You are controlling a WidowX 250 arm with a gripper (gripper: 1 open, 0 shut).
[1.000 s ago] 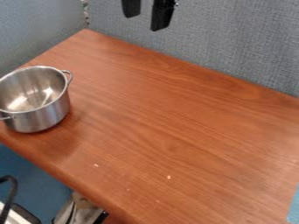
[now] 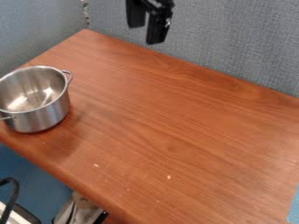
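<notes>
A black gripper [image 2: 147, 24] hangs at the top centre of the camera view, high against the grey back panel and partly cut off by the frame's top edge. Its two dark fingers point downward; whether they are open or shut is hard to tell, and no object is visible held by it. A steel pot [image 2: 35, 96] with side handles stands upright at the left edge of the wooden table, well away from the gripper.
The rest of the tabletop is bare apart from small light specks. Grey padded panels border the back and left. Cables and some equipment show below the table's front left edge.
The gripper has shifted down since about a second ago and looks turned, showing more of its body. The pot stands where it was.
</notes>
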